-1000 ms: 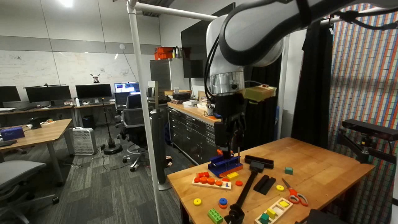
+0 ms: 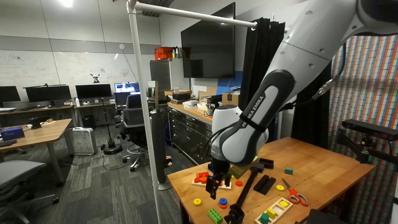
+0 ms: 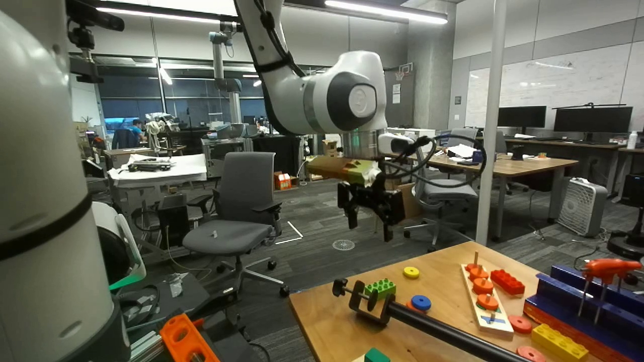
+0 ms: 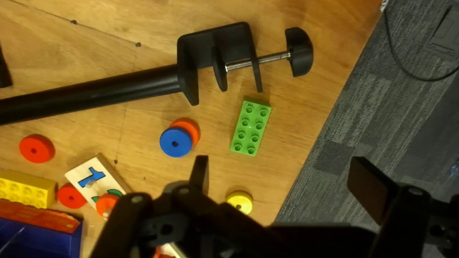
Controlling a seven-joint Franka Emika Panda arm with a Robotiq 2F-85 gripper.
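My gripper stands open with nothing between its fingers, as the wrist view shows. Below it on the wooden table lie a green studded block (image 4: 250,127), a yellow ring (image 4: 239,202), and a blue ring (image 4: 175,142) resting partly over an orange one (image 4: 188,129). In exterior view 2 the gripper (image 3: 369,232) hangs well above the table near its edge, touching none of these. A wooden peg board (image 3: 486,301) carries several red-orange rings. Close to it are a red studded block (image 3: 507,281) and a yellow studded block (image 3: 560,343).
A black clamp pole (image 4: 94,91) lies across the table beside the green block. Further off are a blue rack (image 3: 579,301) holding red-handled tools, scissors (image 2: 297,196), a wooden shape tray (image 2: 278,209) and a teal block (image 2: 289,170). Grey carpeted floor spreads at the right in the wrist view.
The arm has swung down and toward the table's near left side in exterior view 1, leaving its place over the blue rack. The objects on the table appear unmoved.
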